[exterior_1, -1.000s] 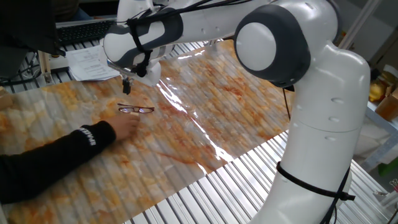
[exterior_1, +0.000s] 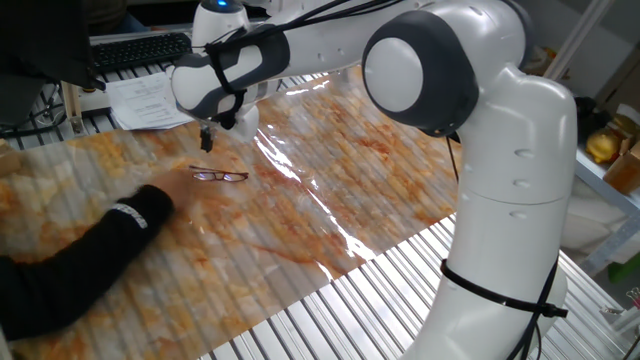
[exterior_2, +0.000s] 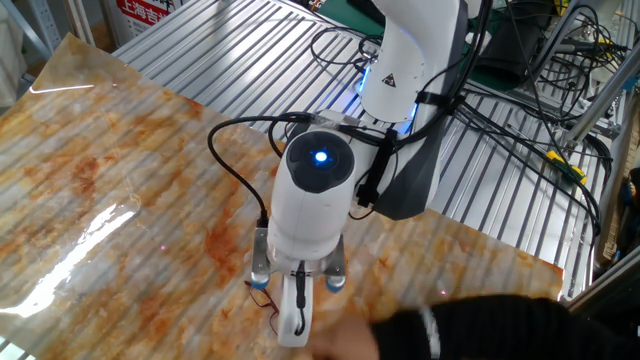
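A pair of dark-framed glasses (exterior_1: 219, 176) lies on the marbled sheet covering the table. In exterior view 2 only part of the glasses (exterior_2: 264, 304) shows, to the left of the arm's end. My gripper (exterior_1: 206, 142) hangs above the sheet, a little behind the glasses and apart from them in exterior view 1. Its fingers are small and dark there, and the arm's end covers them from above, so their opening cannot be made out. A person's bare hand (exterior_1: 174, 187) in a black sleeve is close beside the glasses' left end.
The person's forearm (exterior_1: 88, 258) reaches across the sheet's left side. Papers (exterior_1: 148, 102) and a keyboard (exterior_1: 142, 50) lie at the back left. To the right of the glasses the marbled sheet (exterior_1: 330, 150) is clear.
The person's hand has drawn back leftward from in front of the glasses, which look unmoved. My arm's elbow has shifted slightly left, and its gripper end has barely moved.
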